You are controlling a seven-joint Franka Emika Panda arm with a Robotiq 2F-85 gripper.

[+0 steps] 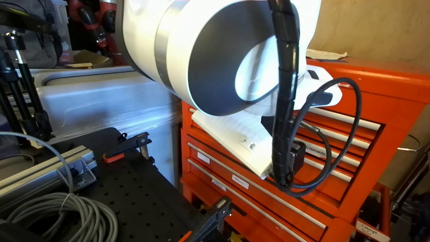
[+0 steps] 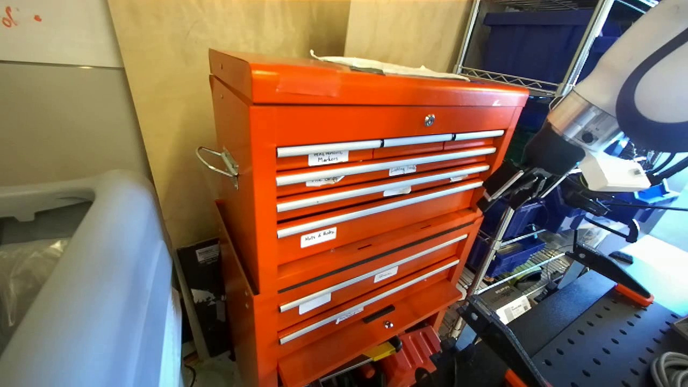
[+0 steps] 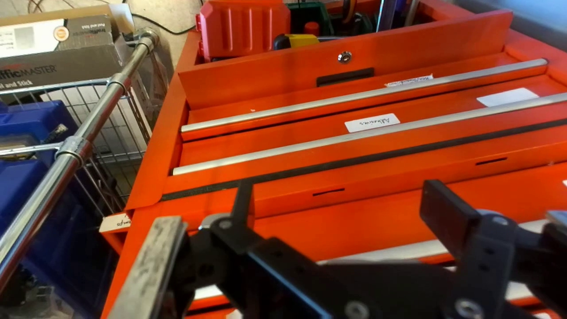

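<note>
A red tool chest (image 2: 264,193) with several drawers fills the middle of exterior view 2. Its drawers have long silver handles and white labels, and those in sight look closed. In the wrist view my gripper is open, its two black fingers wide apart with nothing between them. Behind that gap lies the red front of the chest, with a silver drawer handle (image 3: 393,252) low in the picture, partly covered by the gripper. From exterior view 2, the gripper appears by the chest's right side. The arm hides it in exterior view 1.
A black perforated table (image 1: 133,193) carries clamps, an aluminium rail and a coiled grey cable (image 1: 88,215). Wire shelving with blue bins (image 2: 516,255) stands right of the chest. A cloth (image 2: 387,65) lies on top of the chest. A black cable loops off the arm.
</note>
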